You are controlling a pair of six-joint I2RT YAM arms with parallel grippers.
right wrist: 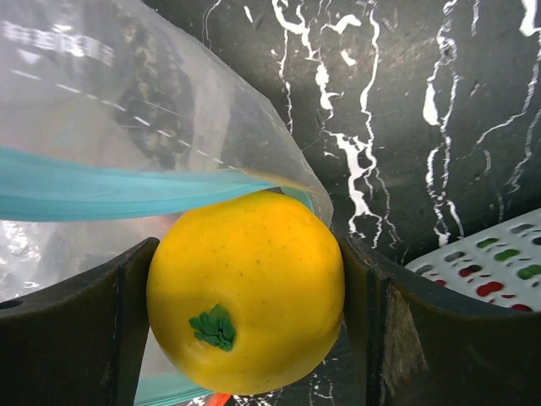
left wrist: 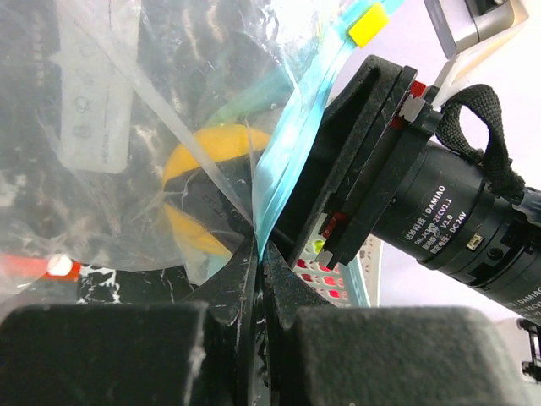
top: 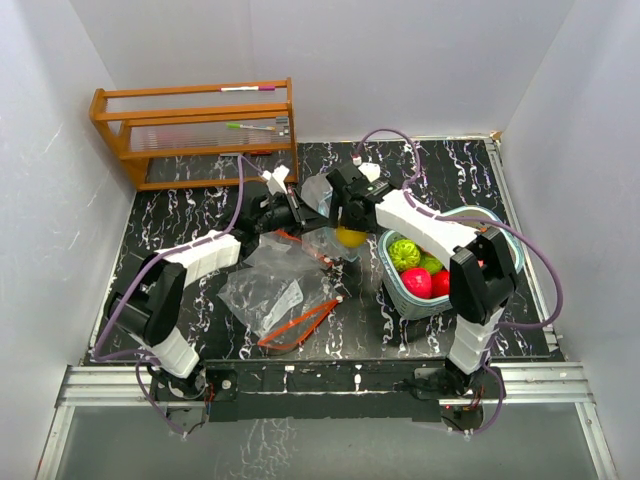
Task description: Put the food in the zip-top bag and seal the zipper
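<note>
A zip bag [left wrist: 101, 101] with a light-blue zipper strip [left wrist: 287, 152] stands open at the centre; my left gripper is shut on the edge of that strip. My right gripper holds a yellow pepper-like food [right wrist: 245, 279] between its fingers, at the bag's mouth just under the blue strip. In the top view the yellow food [top: 350, 237] shows below the right gripper, partly covered. From the left wrist it appears behind the clear plastic.
A basket [top: 410, 305] of red and green food stands to the right. Flat bags with orange zippers [top: 300, 330] lie at the front centre. A wooden rack [top: 200, 185] stands at the back left.
</note>
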